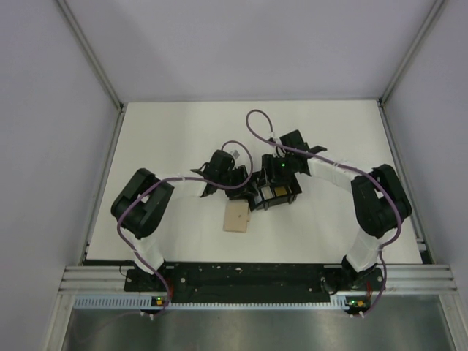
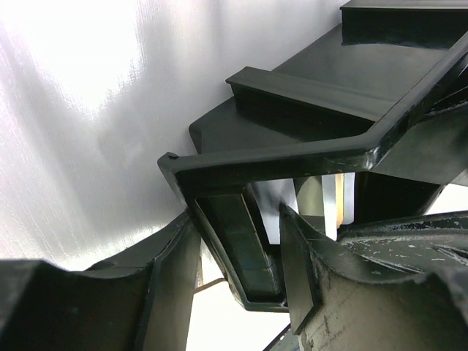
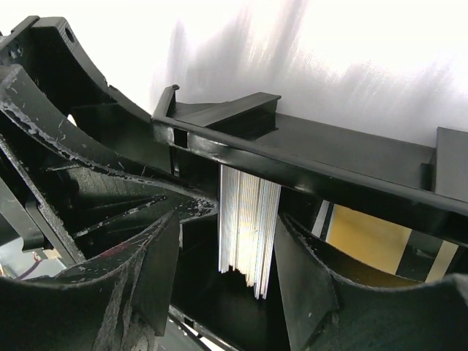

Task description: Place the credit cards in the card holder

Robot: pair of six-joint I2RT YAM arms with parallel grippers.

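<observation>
The black card holder (image 1: 281,194) lies mid-table with cards inside. In the left wrist view my left gripper straddles the holder's end (image 2: 241,241), its fingers apart. In the right wrist view a dense stack of cards (image 3: 245,227) stands on edge in the holder between the fingers of my right gripper, which is part open; whether they touch the stack is hard to tell. More cards (image 3: 365,238), one yellowish, sit in other slots.
A beige flat card-like piece (image 1: 235,216) lies just below the holder on the white table (image 1: 161,124). The rest of the table around the two arms is clear.
</observation>
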